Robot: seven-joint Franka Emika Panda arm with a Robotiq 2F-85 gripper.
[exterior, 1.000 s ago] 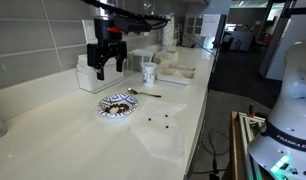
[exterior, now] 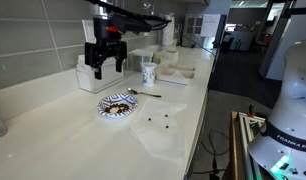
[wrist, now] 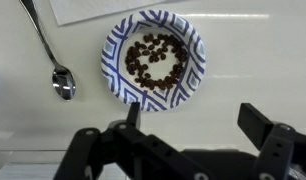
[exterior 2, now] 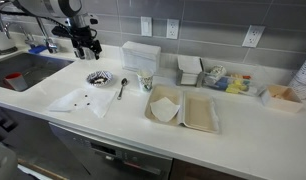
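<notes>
A bowl [wrist: 195, 88] with a blue and white patterned rim holds many small dark brown pieces [wrist: 153, 62]. It stands on the white counter, and its patterned rim also shows in exterior view 1 [exterior: 105, 112]. My gripper hangs above the counter with its two dark fingers wide apart and nothing between them. In exterior view 1 the gripper [exterior: 108, 74] is above and behind the bowl. A metal spoon [wrist: 63, 82] lies beside the bowl, apart from the gripper.
A white sheet [exterior: 158, 140] with a few dark bits lies in front of the bowl. A patterned cup [exterior 2: 145, 80], two beige trays [exterior 2: 200, 112] and a plastic box of colored items [exterior 2: 231, 82] stand farther along.
</notes>
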